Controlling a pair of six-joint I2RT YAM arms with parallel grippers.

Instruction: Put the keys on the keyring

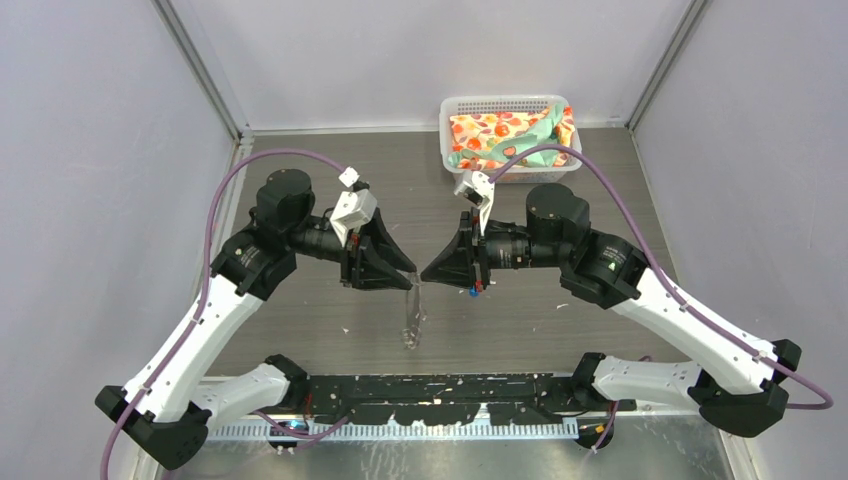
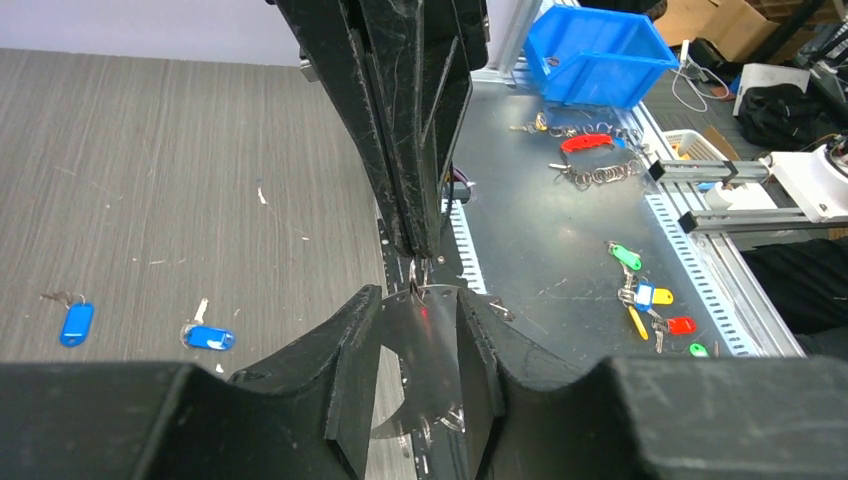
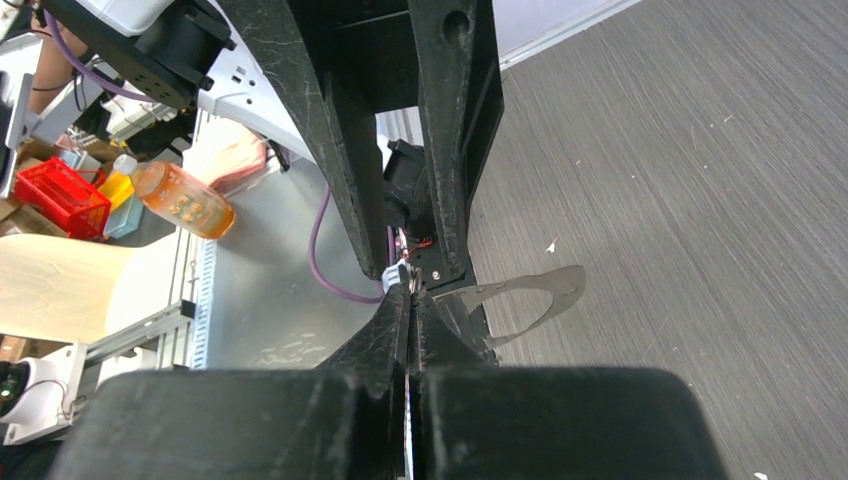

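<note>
A thin, see-through plastic piece hangs between the two grippers in the top view. In the right wrist view my right gripper is shut, with a small metal bit at its tips and the flat piece behind. My left gripper is part open in the left wrist view, its fingertips close round the top of the piece beneath the right gripper's tips. Whether it touches is unclear. Blue key tags lie on the floor.
A white basket with patterned cloth stands at the back. A blue bin and several tagged keys appear beyond the work area in the left wrist view. The floor around the grippers is mostly clear.
</note>
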